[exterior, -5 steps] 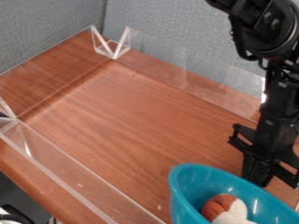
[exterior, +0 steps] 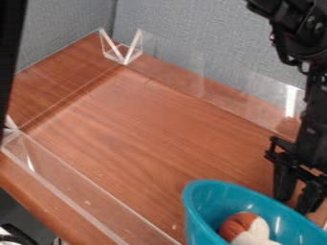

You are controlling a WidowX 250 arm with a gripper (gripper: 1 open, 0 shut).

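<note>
My black gripper (exterior: 296,184) hangs low over the wooden table at the right edge, just behind and above a teal bin (exterior: 205,212). Its dark fingers point down; whether anything is between them is hard to make out. Inside the bin lies a round orange-brown and white object (exterior: 246,230), partly cut off by the frame's bottom.
The wooden surface (exterior: 141,134) is clear across the middle and left. Clear plastic walls line its back and near-left edges, with white corner brackets (exterior: 121,50). Grey panels stand behind.
The arm and gripper have shifted slightly to the right over the last second. The bin and the object in it look unchanged.
</note>
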